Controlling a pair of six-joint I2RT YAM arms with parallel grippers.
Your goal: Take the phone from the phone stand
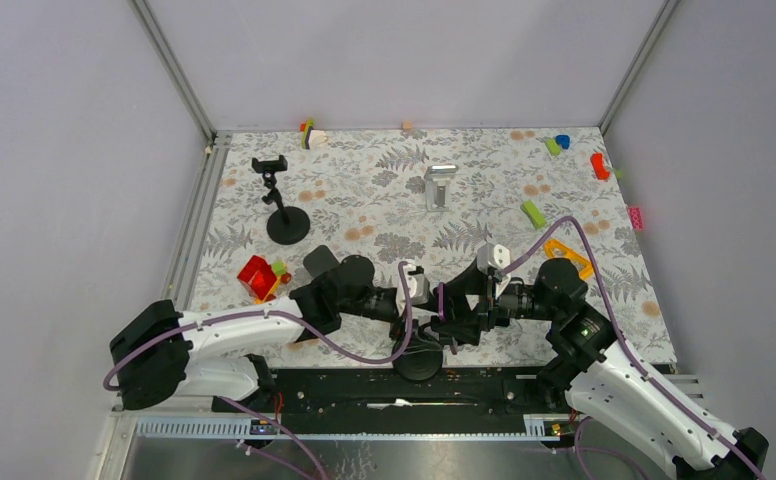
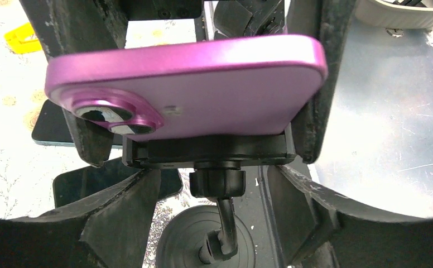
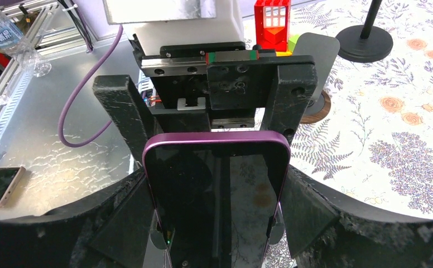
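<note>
A pink-purple phone sits in the black clamp of the phone stand, whose round base shows below. In the right wrist view the dark screen of the phone faces the camera. My right gripper has a finger along each side edge of the phone; whether both press on it cannot be told. Around the stand's neck, just under the clamp, my left gripper stands open, its fingertips apart. Seen from above, the two grippers meet over the stand base and largely hide the phone.
Two dark phones lie on the table near the stand. Another black stand is at the back left, a white stand at the back middle, and a red toy lies just behind my left arm. The central back table has a white stand on it.
</note>
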